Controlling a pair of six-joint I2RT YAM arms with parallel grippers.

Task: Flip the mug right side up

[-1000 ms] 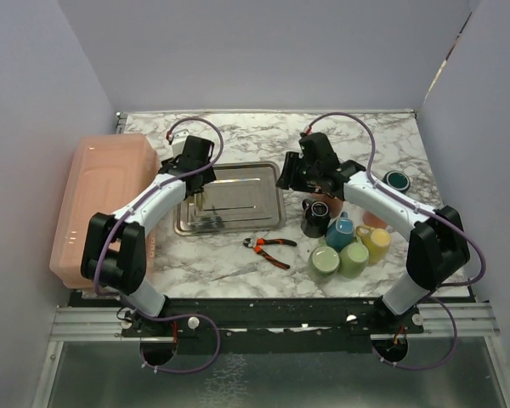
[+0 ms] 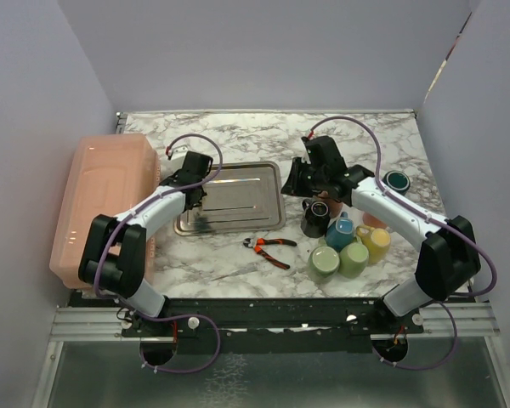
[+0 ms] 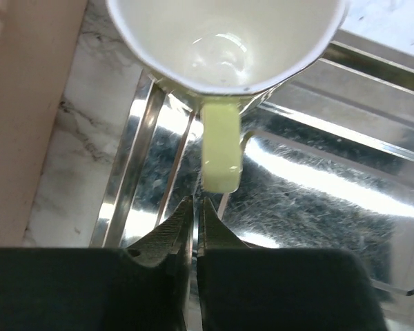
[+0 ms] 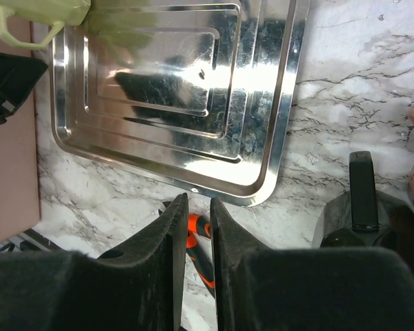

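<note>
A pale green mug (image 3: pixel 221 48) stands with its white inside facing up at the left end of the steel tray (image 4: pixel 165 165), its handle (image 3: pixel 221 145) pointing toward my left gripper, whose fingertips are together just short of that handle; whether anything is between them does not show. In the right wrist view the mug (image 4: pixel 48 10) is at the upper left. My right gripper hangs above the area right of the tray, fingertips close together, nothing visible between them.
Red-handled pliers (image 2: pixel 270 255) lie below the tray. Several mugs (image 2: pixel 353 259) crowd the right side, including a black one (image 2: pixel 314 219). A pink box (image 2: pixel 98 204) borders the left. The back strip of marble is clear.
My left arm has shifted slightly around the mug's end of the tray. My right arm has moved a little, its wrist shifting right and toward the front.
</note>
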